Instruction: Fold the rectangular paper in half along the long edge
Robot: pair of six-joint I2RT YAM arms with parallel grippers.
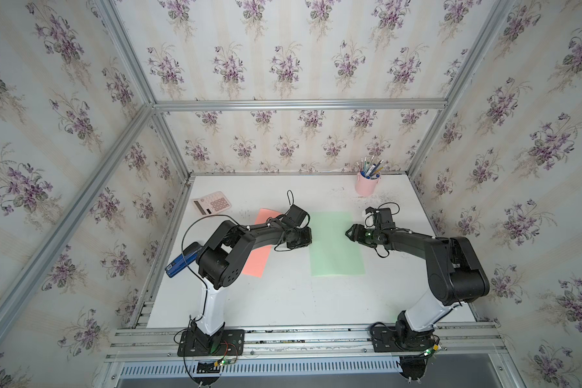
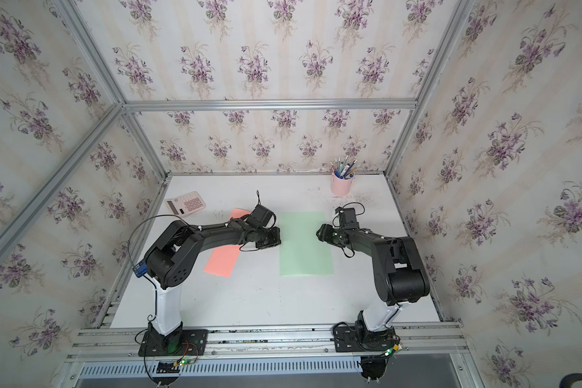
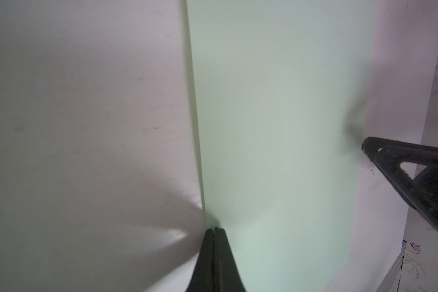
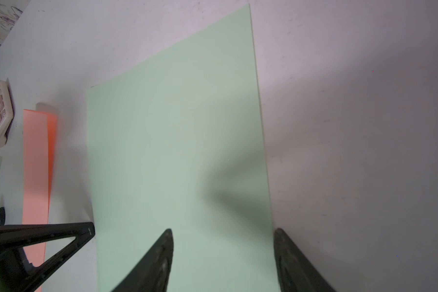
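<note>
A pale green sheet of paper (image 1: 335,258) lies flat and unfolded on the white table, its long edges running front to back. At its left long edge, my left gripper is shut with both fingertips together; whether the edge is caught between them cannot be told. My right gripper stands part open at the opposite long edge. In the right wrist view, one of its fingers (image 4: 156,260) is over the green sheet and the other (image 4: 292,258) is by the right edge, with no fold of paper seen between them.
A folded salmon-coloured paper (image 1: 257,262) lies under the left arm. A pink calculator (image 1: 212,203) and a blue object (image 1: 183,260) are at the left, and a pink pen cup (image 1: 366,185) stands at the back right. The table's front middle is clear.
</note>
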